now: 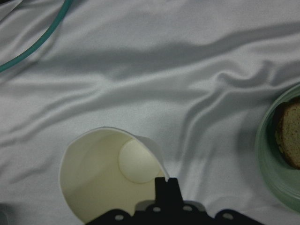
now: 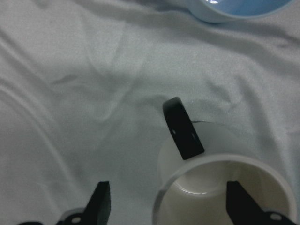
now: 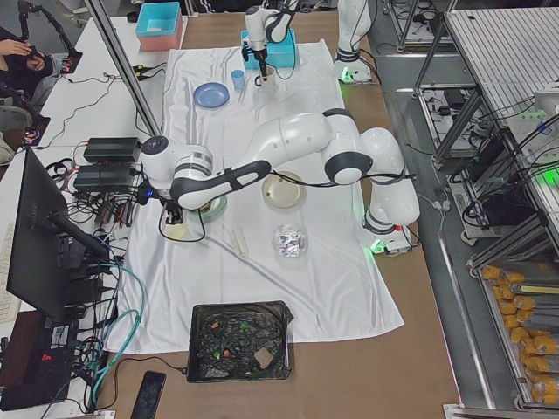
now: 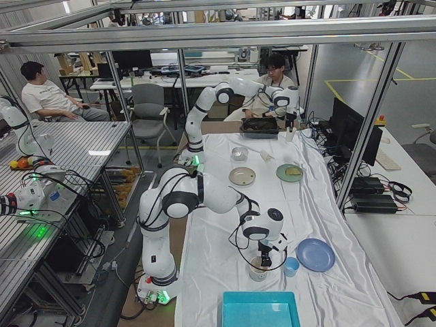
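Note:
My left gripper is on a white paper cup (image 1: 89, 173) by the cup's rim, beside a green plate (image 1: 274, 178) holding a sandwich (image 1: 290, 131); its dark fingertips are close together at the rim. My right gripper stands open over a white mug (image 2: 220, 145) with a black handle (image 2: 183, 129), one finger outside the wall and the other over the opening. A blue cup (image 2: 234, 14) stands just beyond it.
A blue plate (image 4: 315, 255) and a turquoise bin (image 4: 255, 306) are near the right arm. A beige plate (image 3: 283, 190), a clear bowl (image 3: 289, 241) and a black tray (image 3: 238, 340) lie around the left arm.

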